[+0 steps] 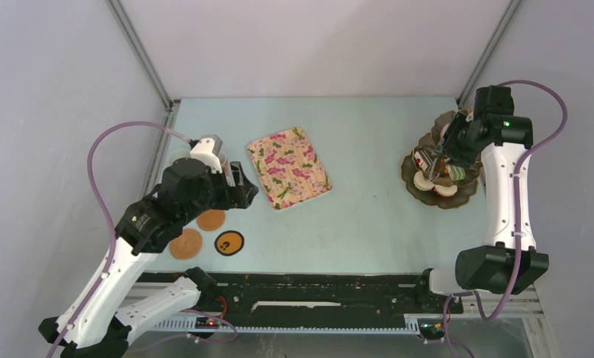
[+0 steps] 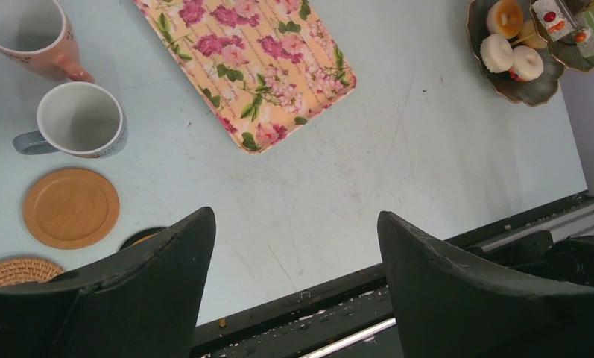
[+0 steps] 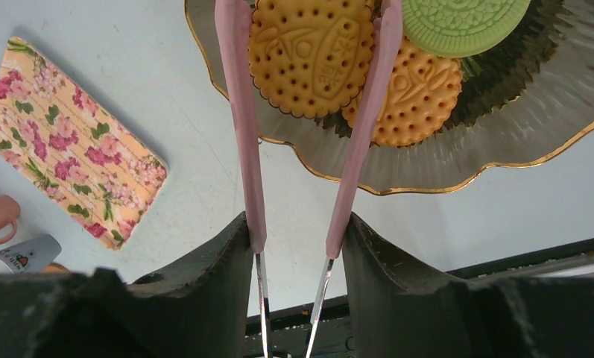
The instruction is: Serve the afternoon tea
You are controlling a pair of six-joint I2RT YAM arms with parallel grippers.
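Note:
My right gripper is closed on pink-and-silver tongs point(image 3: 353, 179), one tong arm against each finger. The tong arms stand apart, passing on either side of a round biscuit point(image 3: 311, 56); whether they touch it cannot be told. A second biscuit point(image 3: 409, 97) and a green round cookie point(image 3: 465, 22) lie beside it on a gold-rimmed stand tier point(image 3: 472, 160). From above, the tiered stand point(image 1: 450, 200) is partly hidden by my right arm. My left gripper is open and empty above the table's left side. A flowered tray point(image 1: 290, 168) lies bare at centre.
Left of the tray stand a grey-handled mug point(image 2: 85, 123) and a pink mug point(image 2: 36, 33). In front of them lie coasters, one plain brown point(image 2: 70, 209) and one woven point(image 2: 18, 272). White donuts point(image 2: 496, 54) and cakes fill the stand. Between tray and stand the table is clear.

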